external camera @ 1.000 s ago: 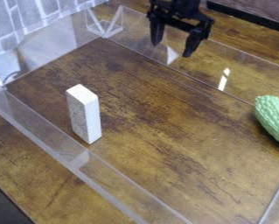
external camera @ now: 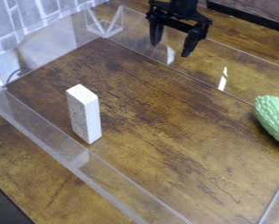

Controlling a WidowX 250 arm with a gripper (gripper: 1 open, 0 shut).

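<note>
My black gripper (external camera: 173, 39) hangs at the top centre of the camera view, over the far edge of the clear-walled area, its two fingers spread apart with nothing seen between them. A white upright block (external camera: 84, 114) stands on the wooden floor at the left middle, well away from the gripper. A green bumpy object (external camera: 274, 117), like a bitter melon, lies at the right edge, partly out of view.
Transparent walls (external camera: 86, 173) border the wooden surface (external camera: 165, 157). A pale tiled or cloth backdrop (external camera: 31, 26) fills the upper left. The middle of the surface is clear.
The gripper has shifted very slightly to the left. The white block and the green object have not moved.
</note>
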